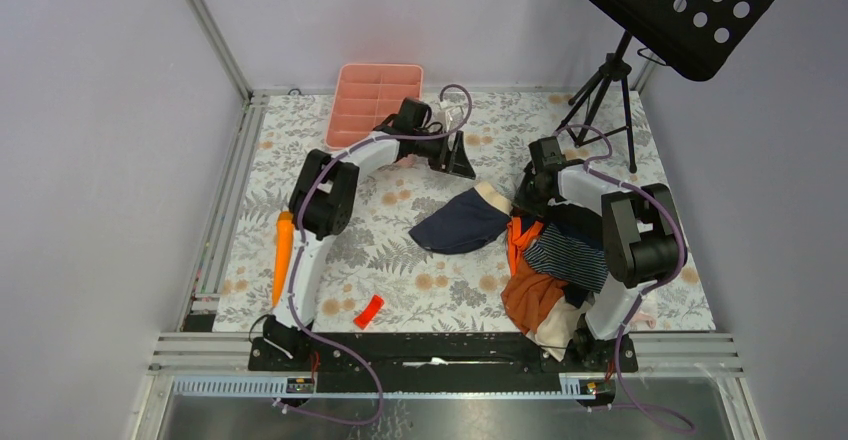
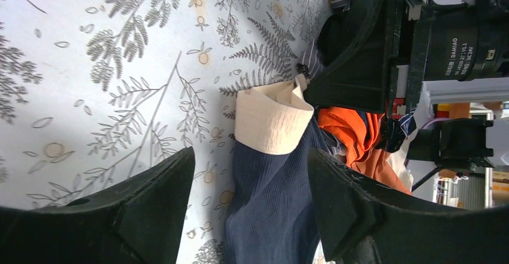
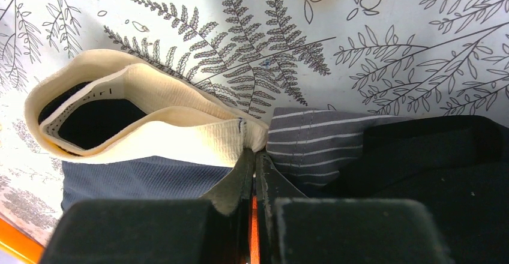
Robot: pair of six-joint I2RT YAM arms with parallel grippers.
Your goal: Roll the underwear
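Navy underwear with a cream waistband lies flattened mid-table. Its waistband is bunched up at the right end, where the fingertips of my right gripper are shut on or against it, beside a grey striped cloth; what is between them is hard to see. My left gripper hangs above and left of the waistband, open; in the left wrist view the waistband lies between and beyond its fingers.
A clothes pile fills the right side. A pink divided box stands at the back, a black stand back right. An orange object and a red piece lie left and front.
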